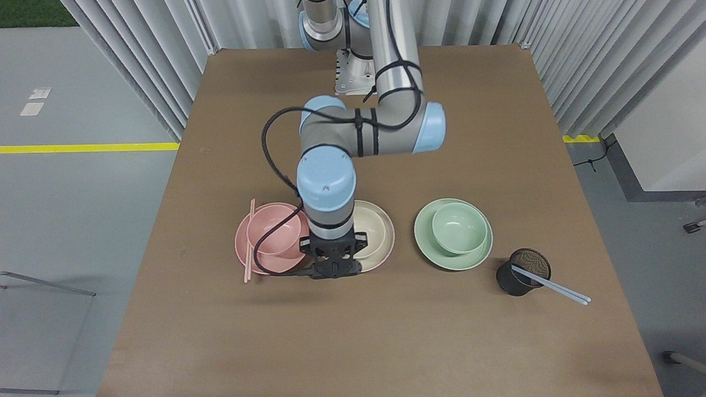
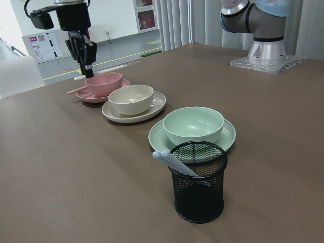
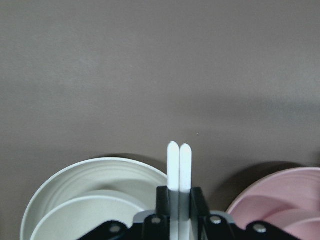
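My gripper (image 1: 334, 255) hangs over the space between the pink bowl (image 1: 271, 228) on its pink plate and the cream bowl (image 2: 130, 99) on its cream plate (image 1: 382, 251). In the wrist view the gripper is shut on a pair of white chopsticks (image 3: 179, 170), held side by side; the camera left view shows them horizontal, above the dishes. Pink chopsticks (image 1: 249, 241) rest across the left side of the pink set. The green bowl (image 1: 458, 227) sits on a green plate (image 1: 430, 245) to the right.
A black mesh cup (image 1: 513, 281) stands right of the green set with light blue chopsticks (image 1: 562, 290) leaning out of it. The front and back of the brown table (image 1: 377, 337) are mostly clear.
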